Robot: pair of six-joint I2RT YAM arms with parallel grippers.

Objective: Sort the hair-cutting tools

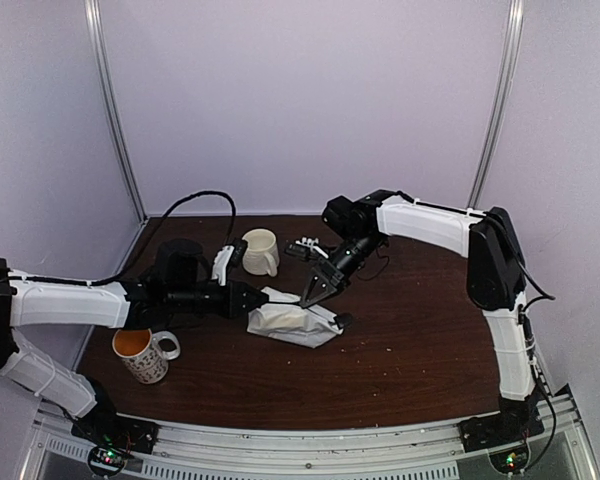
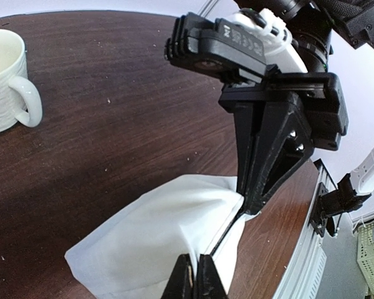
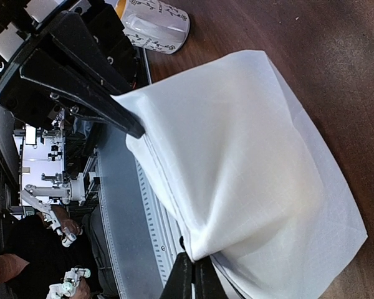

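Note:
A white folded cloth or pouch (image 1: 290, 325) lies at the table's middle, with a thin dark item partly showing along its fold; what that is cannot be told. My left gripper is shut at the fold, with a thin dark strip running from it toward the other gripper. My right gripper (image 1: 308, 298) is shut at the opposite part of the fold, its tips against the cloth. Whether either holds the fabric or the strip is unclear. A small dark end sticks out at the cloth's right in the top view.
A white mug (image 1: 260, 250) stands behind the cloth, and a patterned mug with orange inside (image 1: 145, 360) at the front left. The table's right and front middle are clear, apart from small specks.

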